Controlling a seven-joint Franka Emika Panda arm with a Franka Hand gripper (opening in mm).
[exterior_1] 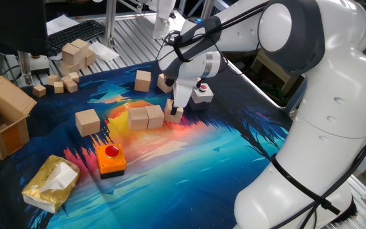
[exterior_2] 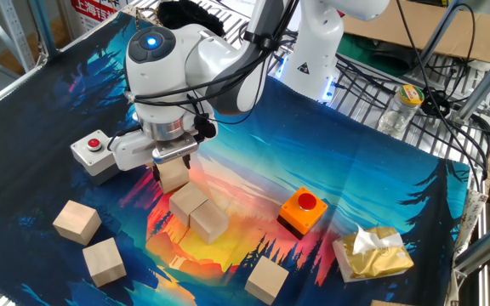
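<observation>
My gripper [exterior_2: 172, 167] points down over a wooden block [exterior_2: 174, 178], one finger on either side of it. Whether the fingers press on the block or stand slightly off it is too small to tell. In exterior view 1 that same block [exterior_1: 173, 114] sits on the cloth at the right end of a row, partly hidden by the hand. Beside it, two more wooden blocks, the left one [exterior_1: 137, 119] and the middle one [exterior_1: 154, 117], stand against each other. In exterior view 2 a narrow gap shows between this pair and the gripper's block.
A lone block [exterior_1: 88, 123] stands left of the row; two others [exterior_2: 76, 222] lie behind it. An orange button box [exterior_1: 111, 160], tissue pack [exterior_1: 51, 184], grey button box [exterior_2: 96, 156] and cardboard box [exterior_1: 6, 119] surround them. Cloth at front right is clear.
</observation>
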